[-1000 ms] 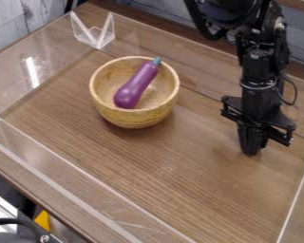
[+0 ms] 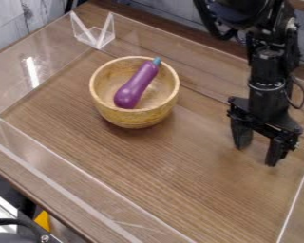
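My black gripper (image 2: 262, 142) hangs low over the wooden table (image 2: 155, 180) at the right, its fingers spread open with nothing visible between them. To its left sits a tan bowl (image 2: 155, 110) holding a purple eggplant (image 2: 132, 88) with a green-blue stem, apart from the gripper.
A clear, wire-like container (image 2: 94, 33) stands at the upper left near the table's back. The middle and front of the table are bare. A small yellow object (image 2: 41, 221) shows past the table's lower left edge.
The gripper's fingers have spread wider apart and the wrist has shifted slightly to the right. The bowl and eggplant have not moved.
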